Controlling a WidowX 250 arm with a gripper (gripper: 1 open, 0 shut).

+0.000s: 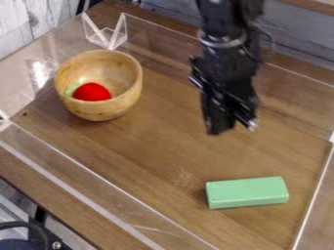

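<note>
My gripper (232,112) is over the middle-right of the table, blurred, its black fingers pointing down and seemingly shut, with nothing visible between them. To its left a wooden bowl (116,96) holds a red round object (93,92) with a bit of green beside it. A mint-green block (247,191) lies at the front right, below and apart from the gripper.
The wooden tabletop (144,166) is clear in the middle and front left. A pale wall and ledge run along the back, and transparent edging lines the left and right sides.
</note>
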